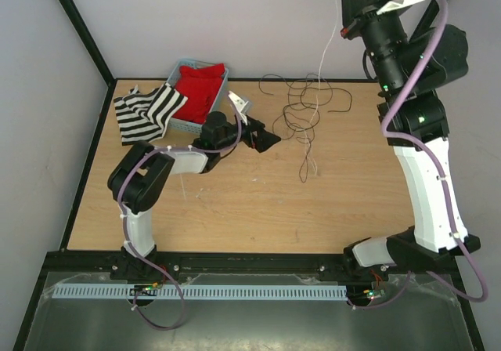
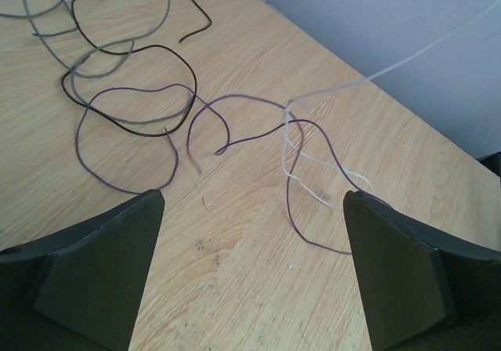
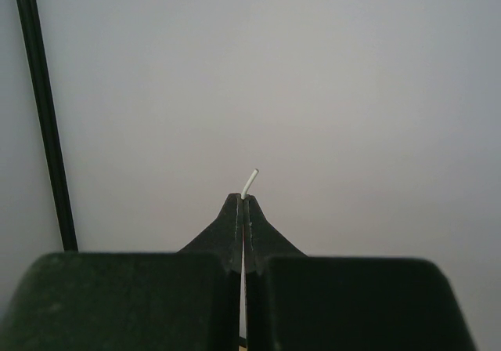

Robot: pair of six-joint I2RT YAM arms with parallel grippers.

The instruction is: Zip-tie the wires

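Dark and purple wires (image 1: 296, 116) lie loosely looped on the wooden table's back right half; in the left wrist view, purple (image 2: 117, 89), black (image 2: 182, 57) and grey strands cross and overlap one another. A thin white wire (image 1: 327, 44) rises from the loops to my raised right gripper, shut on it, with a short white end standing out above the fingertips. My left gripper is open and empty, held left of the wires over the table. The white wire slants up rightward in its view. No zip tie can be made out.
A grey-blue basket (image 1: 188, 126) with red cloth (image 1: 202, 88) stands at the back left, beside a black-and-white striped cloth (image 1: 141, 114). The table's middle and front (image 1: 274, 218) are clear.
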